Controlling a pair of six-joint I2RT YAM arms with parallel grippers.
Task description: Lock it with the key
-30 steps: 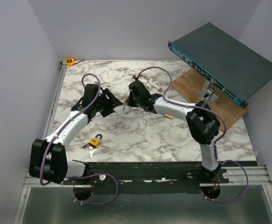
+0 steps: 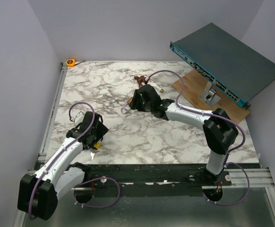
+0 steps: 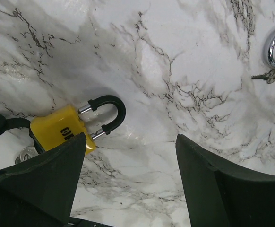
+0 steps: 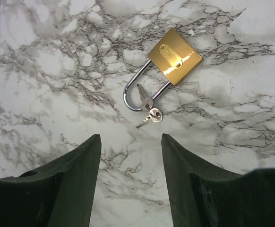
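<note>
A yellow padlock [image 3: 57, 127] with an open black shackle lies at the front left, under my left gripper, which is open around empty space just beside it. Near the middle, a brass padlock [image 4: 174, 56] lies with its long silver shackle, seen in the right wrist view, with a key [image 4: 145, 98] on the shackle and another key [image 4: 154, 116] beside it. My right gripper hangs above and short of them, its fingers apart with nothing between. In the top view both grippers largely hide the padlocks.
A dark slab [image 2: 222, 56] on a wooden board [image 2: 234, 113] fills the back right. Several small objects lie behind my right gripper. A tape measure [image 2: 70, 62] sits at the back left. The marble surface [image 2: 142, 146] is clear at front centre.
My left arm has moved from the middle leftward and forward to over the yellow padlock. My right gripper has shifted slightly to the right.
</note>
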